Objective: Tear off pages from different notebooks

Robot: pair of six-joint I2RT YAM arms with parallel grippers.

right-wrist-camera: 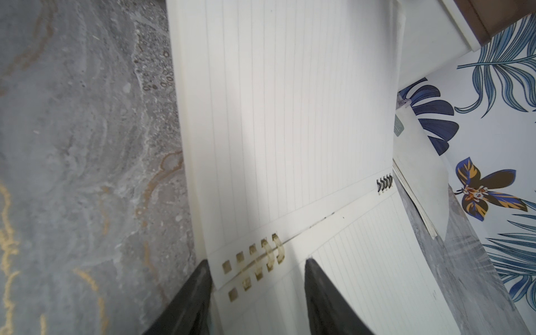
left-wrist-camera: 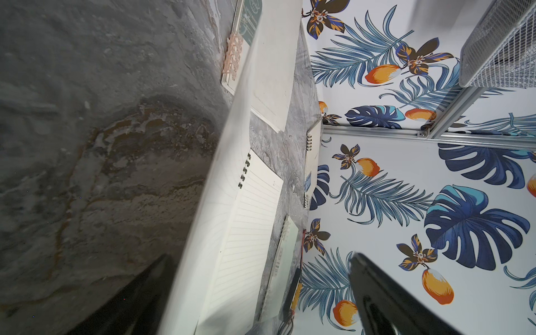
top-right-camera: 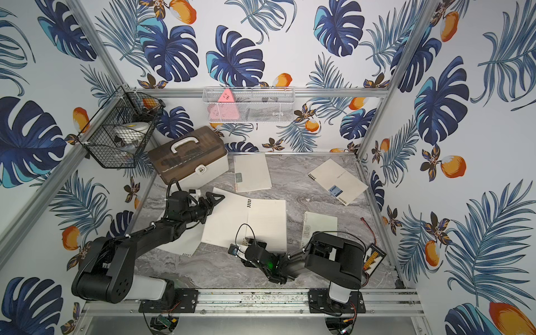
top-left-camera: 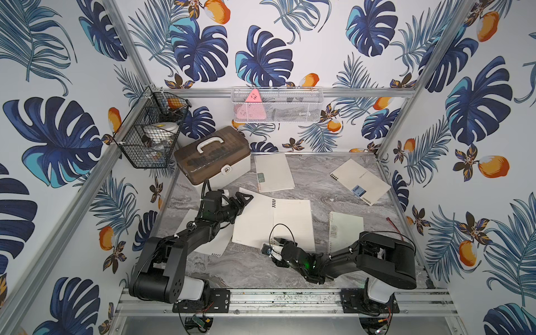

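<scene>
An open spiral notebook (top-left-camera: pixel 293 217) lies in the front middle, its ruled left page (right-wrist-camera: pixel 284 100) and coils visible in the right wrist view. My left gripper (top-left-camera: pixel 242 200) is open at that page's upper left edge; in the left wrist view a page (left-wrist-camera: pixel 220 189) rises between its blurred fingers, not gripped. My right gripper (top-left-camera: pixel 279 248) is low at the notebook's front edge, its fingers (right-wrist-camera: pixel 192 296) apart around the lower end of the spine, by the gold coils. Loose-looking white paper (top-left-camera: pixel 209 243) lies under my left arm.
Other notebooks lie at the back middle (top-left-camera: pixel 274 170), back right (top-left-camera: pixel 360 178) and front right (top-left-camera: pixel 346 226). A brown-lidded box (top-left-camera: pixel 212 156) stands at the back left. Wire baskets (top-left-camera: pixel 150 134) hang on the walls. Bare table shows between the back notebooks.
</scene>
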